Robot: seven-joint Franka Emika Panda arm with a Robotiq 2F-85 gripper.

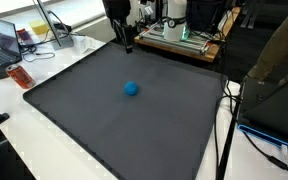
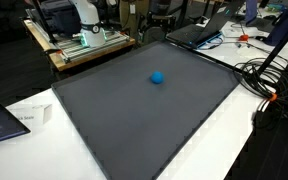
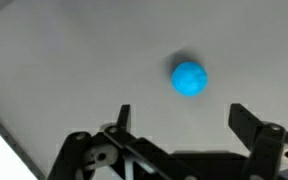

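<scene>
A small round blue object lies on the dark grey mat, away from the mat's edges. From the other side, the same blue object shows toward the mat's far part. Beneath the open gripper, the wrist view has the blue object just ahead of the wide gap between the fingers, clear of both. In the first exterior view the gripper hangs at the mat's far edge, beyond the blue object. Nothing is held.
An orange-red can stands left of the mat near a laptop. Black cables run along the mat's side. A wooden-edged platform with white items lies beyond. Most of the mat is bare.
</scene>
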